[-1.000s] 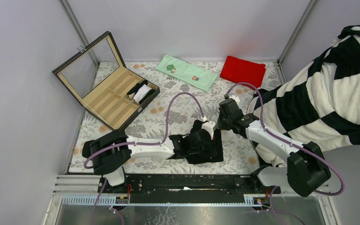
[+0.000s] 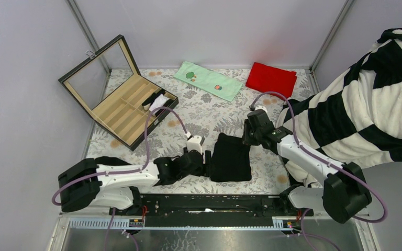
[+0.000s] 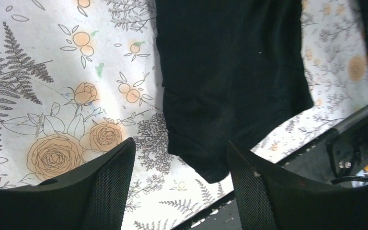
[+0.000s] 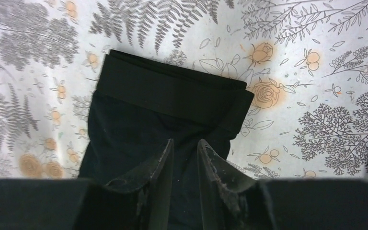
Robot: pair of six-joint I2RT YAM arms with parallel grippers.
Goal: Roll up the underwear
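Observation:
The black underwear (image 2: 231, 161) lies flat on the patterned cloth, folded into a rough rectangle. In the right wrist view its waistband (image 4: 172, 91) runs straight across the far end. My left gripper (image 2: 208, 163) is at the left edge of the fabric; in the left wrist view its fingers (image 3: 110, 177) stand wide apart, with a corner of the underwear between and beyond them. Over the upper right part of the underwear, my right gripper is part open with a narrow gap, and no fabric is visibly pinched there.
An open compartment box (image 2: 123, 112) stands at the left, with rolled items (image 2: 158, 102) in its right end. A green cloth (image 2: 209, 81) and a red cloth (image 2: 271, 79) lie at the back. A checkered blanket (image 2: 345, 115) covers the right side.
My left arm has swung leftward off the underwear to its left edge, uncovering the fabric. The right arm has barely moved.

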